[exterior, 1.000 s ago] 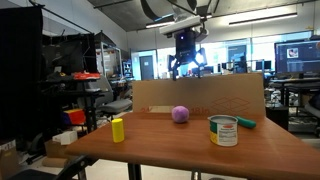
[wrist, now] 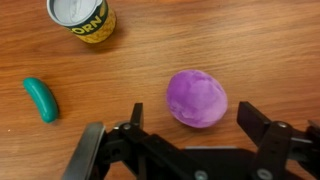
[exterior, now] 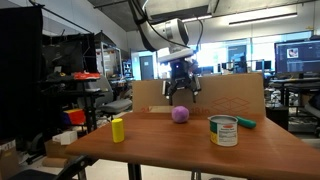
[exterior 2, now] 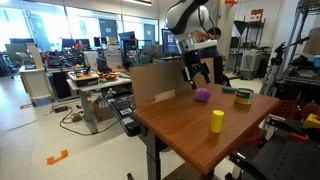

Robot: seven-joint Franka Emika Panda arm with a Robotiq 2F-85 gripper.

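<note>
A round purple object (wrist: 197, 98) lies on the wooden table, between and beyond the spread fingers of my gripper in the wrist view. My gripper is open and holds nothing. Exterior view 1 has the gripper (exterior: 182, 92) just above the purple object (exterior: 180, 114), and in exterior view 2 it hangs close over the purple object (exterior 2: 202, 95) too. No finger touches it.
A closed can (exterior: 223, 130) stands to the right in exterior view 1, with a green object (exterior: 245, 122) behind it. A yellow cylinder (exterior: 118, 130) stands upright at the left. Cardboard (exterior: 235, 93) lines the table's far side. The table's middle (exterior: 160, 145) is bare.
Over the last second my arm has come down from well above the table toward the purple object. The objects on the table stay where they were.
</note>
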